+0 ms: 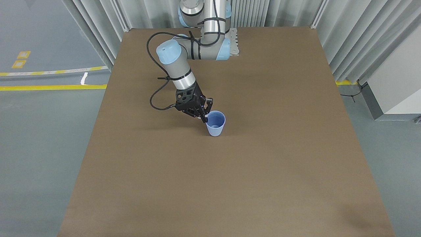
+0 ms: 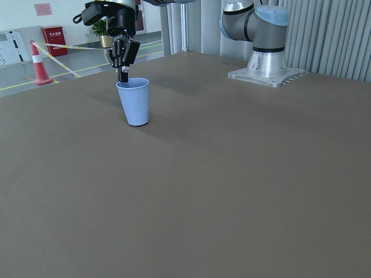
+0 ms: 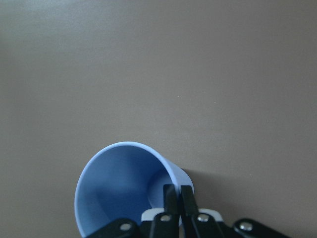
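Note:
A light blue ribbed cup (image 1: 216,125) stands upright at the middle of the brown table, also seen in the left view (image 2: 134,106) and from above in the wrist view (image 3: 119,183). My black gripper (image 1: 205,118) reaches down to the cup's rim on the arm side. In the wrist view my gripper has its fingertips pressed close together on the cup's wall, shut on the rim.
The brown table top (image 1: 225,181) is otherwise clear, with wide free room around the cup. The arm's base plate (image 2: 265,76) sits at the table's back edge, with pale curtains beyond.

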